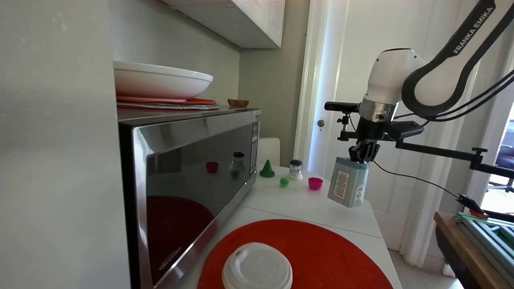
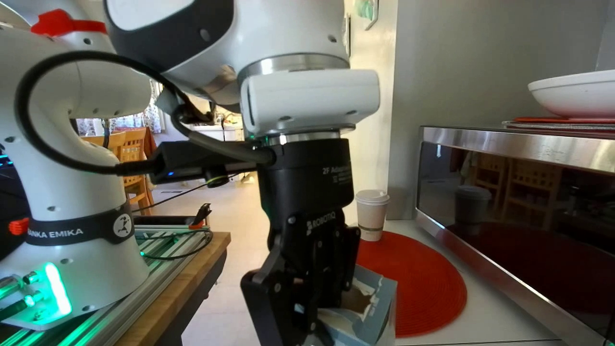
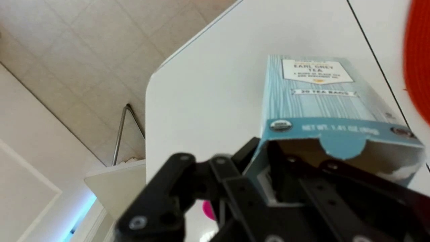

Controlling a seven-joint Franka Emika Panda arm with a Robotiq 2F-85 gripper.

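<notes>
A light blue Earl Grey tea box hangs from my gripper near the right edge of the white counter, tilted slightly. In the wrist view the box has an open top, and its inside looks brown and mostly empty. One finger reaches inside the box and the other stays outside, so the fingers are shut on one side wall. From the second exterior view, the box is partly hidden behind the gripper. Whether its bottom touches the counter I cannot tell.
A pink cup, a green ball, a green cone and a dark-lidded shaker stand at the back. A lidded paper cup is on the red mat. The microwave walls off the left.
</notes>
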